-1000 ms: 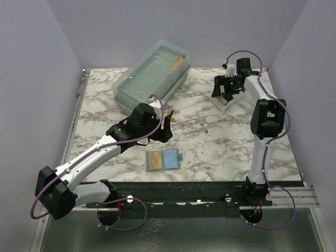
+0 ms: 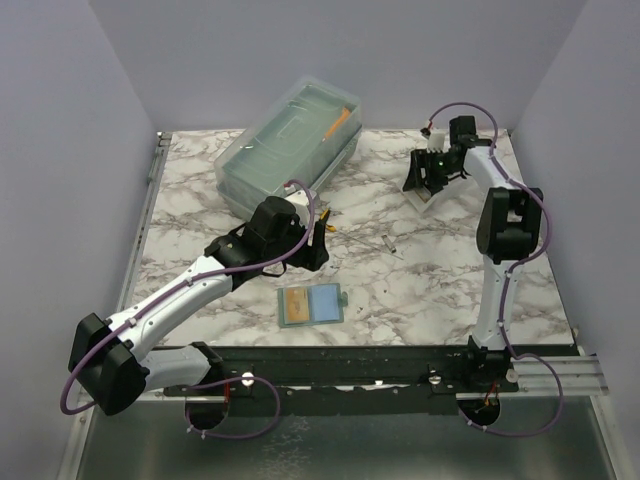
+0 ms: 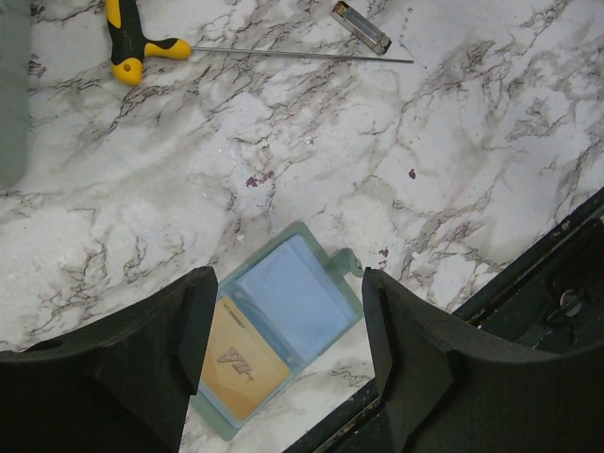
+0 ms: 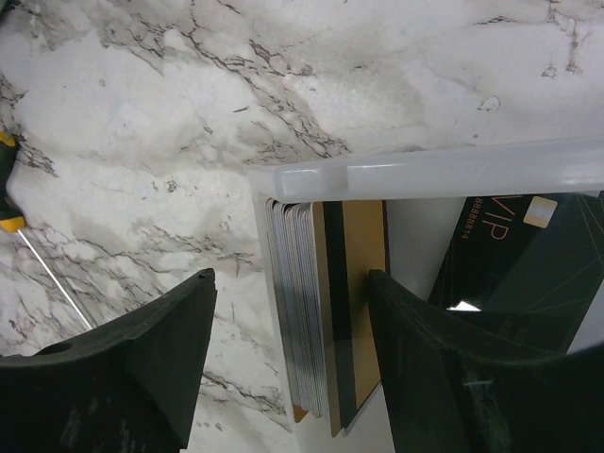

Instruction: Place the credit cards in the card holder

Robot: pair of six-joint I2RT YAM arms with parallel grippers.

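The green-framed card holder [image 3: 342,267] lies on the table, a gold card [image 3: 243,361] in one compartment; the other compartment shows pale blue. My left gripper stands open above it, empty. Inside the white tray [image 4: 444,172] at the far right, a stack of cards [image 4: 302,302] stands on edge against one wall, a black-and-gold card [image 4: 359,293] on its inner side. My right gripper is partly open around the stack and that tray wall. One fingertip overlaps the gold face, while a gap shows on the outer side. Whether it touches is unclear.
Black cards [image 4: 514,255] lie flat in the tray. A yellow-and-black T-handle screwdriver [image 3: 151,47] and a small metal-and-glass piece [image 3: 361,26] rest mid-table. At the back left stands a large clear-lidded box [image 2: 290,150]. Bare tabletop surrounds the card holder.
The right gripper has come down slightly at the tray, and its fingers have drawn closer together. My left arm and the card holder have stayed put.
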